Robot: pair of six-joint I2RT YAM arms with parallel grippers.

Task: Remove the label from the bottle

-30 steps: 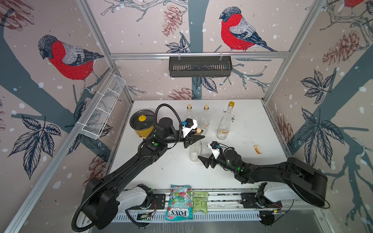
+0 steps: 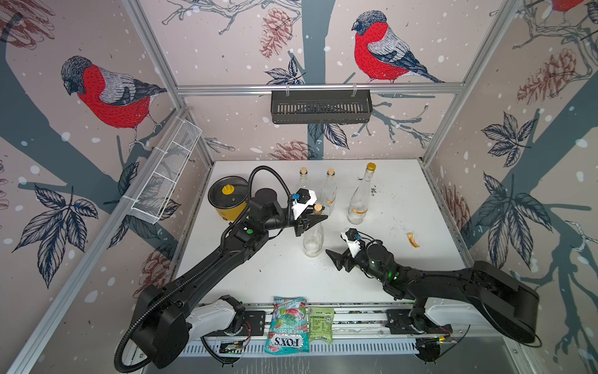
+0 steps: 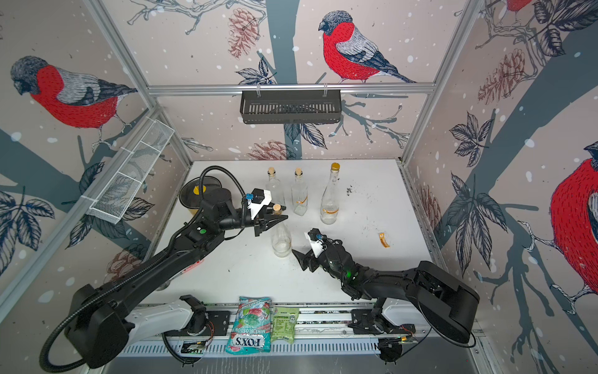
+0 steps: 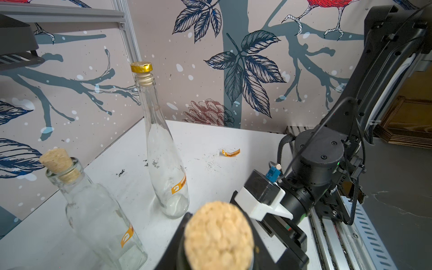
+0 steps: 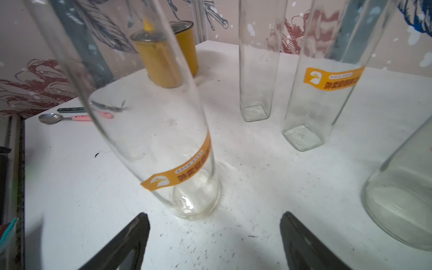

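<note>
My left gripper [image 2: 315, 218] is shut on the neck of a clear bottle [image 3: 281, 243]; the cork [image 4: 218, 234] fills the bottom of the left wrist view. In the right wrist view, this bottle carries an orange label [image 5: 180, 173] low on its side, apparently still attached all along the visible band. My right gripper stands open just short of the bottle's lower part, its two fingertips apart with only bare table between them.
Behind stand several other bottles [image 2: 358, 205], some labelled. A yellow pot [image 2: 227, 208] is at back left. An orange strip [image 2: 411, 240] lies on the right. Spoons [image 5: 51, 118] lie at left.
My right gripper has drawn back to the right, away from the held bottle. The left arm and bottle are nearly unmoved.
</note>
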